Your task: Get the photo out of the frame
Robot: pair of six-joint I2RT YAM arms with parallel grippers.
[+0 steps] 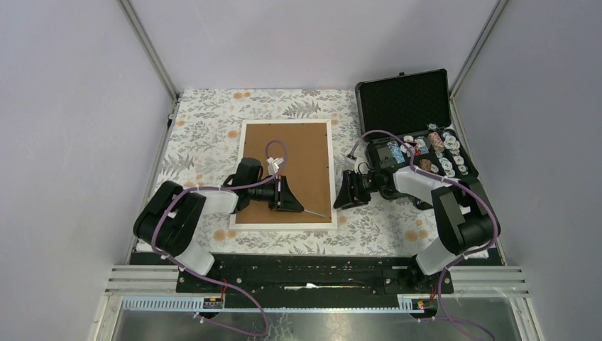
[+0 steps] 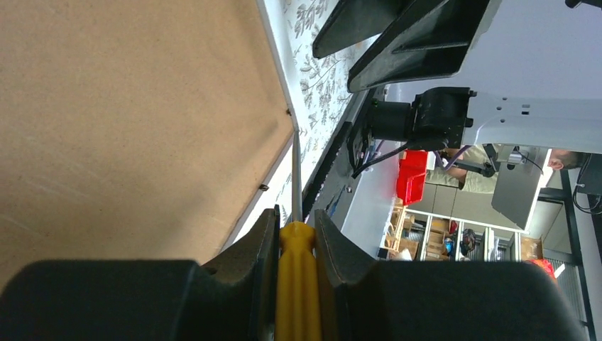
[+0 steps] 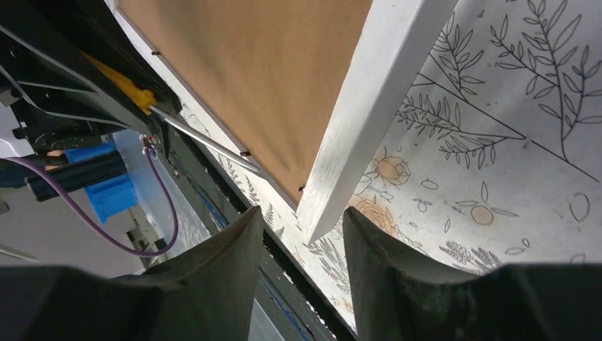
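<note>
A white frame (image 1: 334, 170) lies face down on the patterned cloth, its brown backing board (image 1: 307, 153) upward and no photo showing. My left gripper is shut on a screwdriver with a yellow handle (image 2: 298, 284). The screwdriver's metal shaft (image 3: 213, 145) reaches toward the lower edge of the board, near the corner; whether its tip touches cannot be told. Small dark tabs (image 3: 245, 153) sit along the frame's inner edge. At the lower right corner of the frame, my right gripper stands part open, the frame's corner (image 3: 312, 220) showing between its fingertips.
An open black case (image 1: 405, 103) with several round chip-like pieces stands behind the right arm. Bare cloth (image 1: 206, 128) lies to the left of the frame. The table's dark front edge (image 1: 312, 266) runs below it.
</note>
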